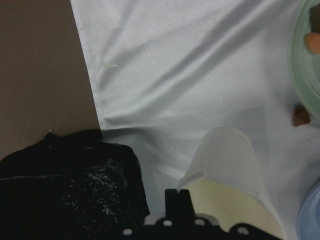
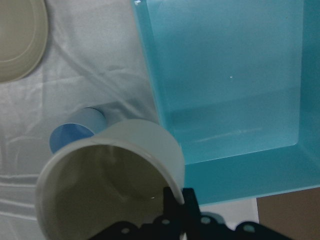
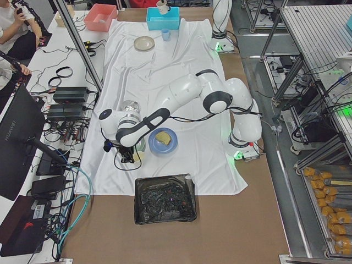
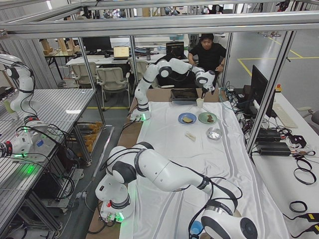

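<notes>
My left gripper is shut on the rim of a white paper cup (image 1: 225, 160) with a pale inside, beside a black-lined tray (image 1: 65, 195). A green plate (image 1: 300, 75) with food and a blue plate (image 1: 307, 215) lie nearby. My right gripper is shut on the rim of a white mug (image 2: 150, 140), held at the near left corner of a blue bin (image 2: 230, 80). A small blue cup (image 2: 80, 130) and a beige plate (image 2: 17, 40) are beside it.
A foil dish (image 4: 214, 133) and a pale item (image 4: 190, 135) lie on the white cloth (image 3: 154, 71). The cloth's middle is largely clear. A red bin (image 3: 100, 16) stands on the side table.
</notes>
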